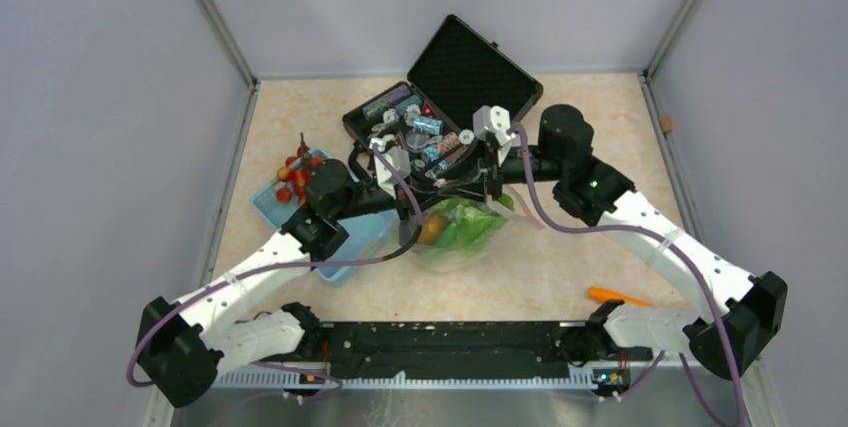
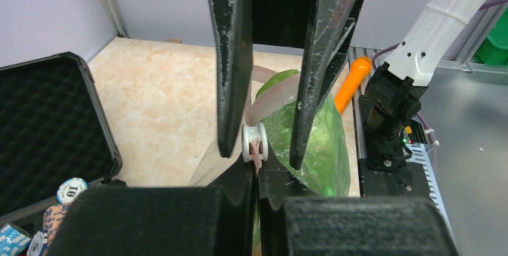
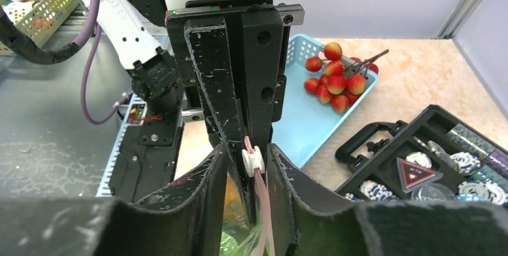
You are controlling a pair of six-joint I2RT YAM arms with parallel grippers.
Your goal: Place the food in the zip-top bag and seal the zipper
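Note:
The clear zip top bag [image 1: 455,232] holds leafy greens [image 2: 314,142] and an orange-brown food item [image 1: 432,228]. A white zipper slider [image 2: 254,142] sits at the end of its pink zip strip [image 3: 264,208]. My left gripper is shut on the bag's edge right by the slider, with the thin strip showing at its fingertips. Part open, my right gripper has its fingers on either side of the slider, with gaps showing in the left wrist view. From above, the arms hide the slider.
A blue basket [image 1: 347,259] with red fruit [image 3: 337,82] stands to the left. Behind the grippers is an open black case [image 1: 475,65] of poker chips. An orange stick-like object [image 1: 620,296] lies front right; the right side of the table is mostly clear.

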